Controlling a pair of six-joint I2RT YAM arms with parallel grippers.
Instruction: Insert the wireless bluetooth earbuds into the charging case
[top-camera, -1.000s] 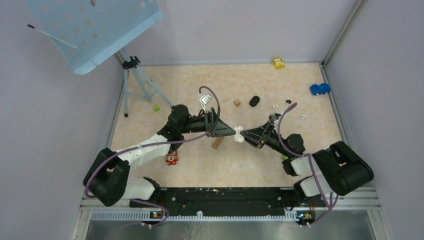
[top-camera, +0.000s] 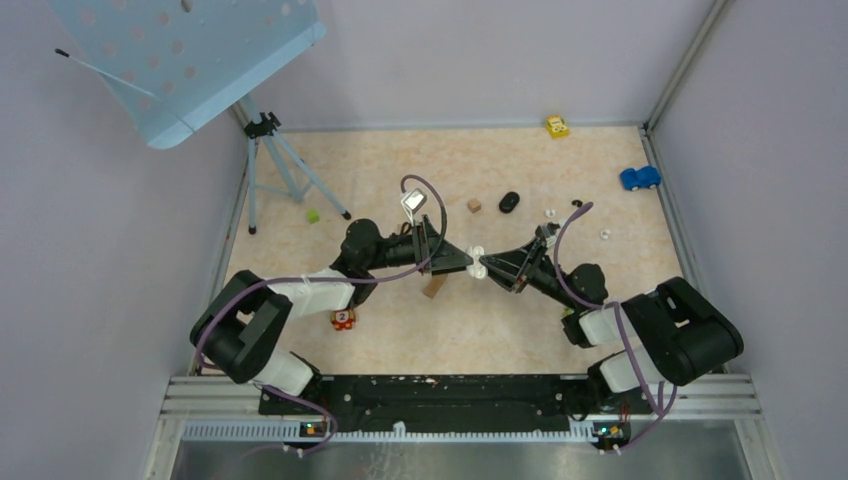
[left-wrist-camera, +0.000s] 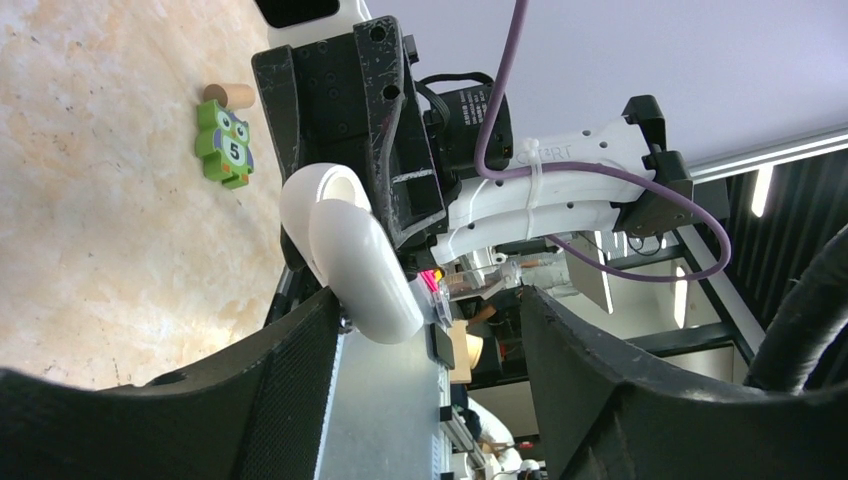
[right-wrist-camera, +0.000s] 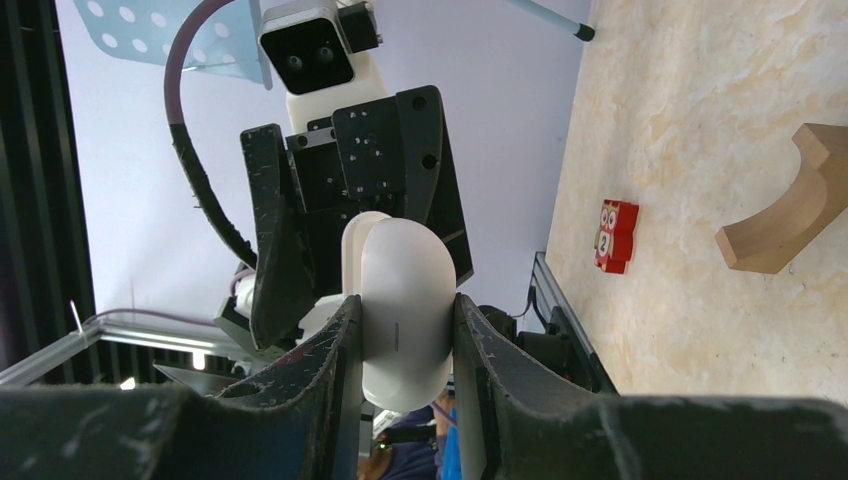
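The white charging case (top-camera: 477, 263) is held above the table's middle. My right gripper is shut on it, one finger on each side. In the left wrist view the case (left-wrist-camera: 365, 270) shows two rounded white halves, parted at the top; its inside is hidden. My left gripper stands part open with nothing visibly gripped; its left finger (left-wrist-camera: 270, 390) is close to the case, but touching or apart I cannot tell. Two small white pieces, seemingly the earbuds, lie beyond the right arm: one piece (top-camera: 550, 213) and another piece (top-camera: 605, 234).
Behind the grippers lie a black oval object (top-camera: 509, 202) and a wooden cube (top-camera: 474, 205). A wooden arch block (right-wrist-camera: 790, 205) and a red numbered block (right-wrist-camera: 616, 236) are on the table below. A tripod (top-camera: 275, 150) stands back left. Clear tabletop spreads along the front.
The left arm's elbow has swung right and towards the back, while its fingertips have stayed beside the case. The right arm and the case have barely shifted.
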